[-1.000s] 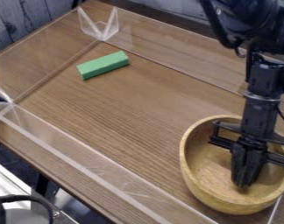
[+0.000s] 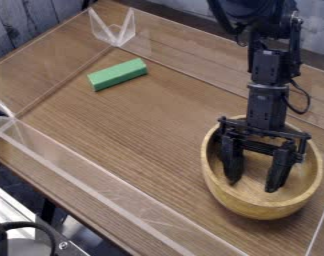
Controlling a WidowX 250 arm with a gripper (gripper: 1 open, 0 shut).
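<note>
The black gripper point(image 2: 256, 168) hangs down inside a round wooden bowl point(image 2: 258, 204) at the right of the view, its fingers open and spread apart low in the bowl. I see no object between the fingers, though the dark housing hides part of the bowl's inside. A green block point(image 2: 118, 74) lies by itself at the upper left of the wooden table.
A clear plastic piece point(image 2: 113, 30) stands at the back of the table point(image 2: 125, 140). Clear strips run along the near left edge. The middle of the table is bare. Dark cables and fittings are at the lower left.
The gripper and bowl have shifted a little to the left, and the gripper's fingers now appear more widely spread inside the bowl. The green block has not moved.
</note>
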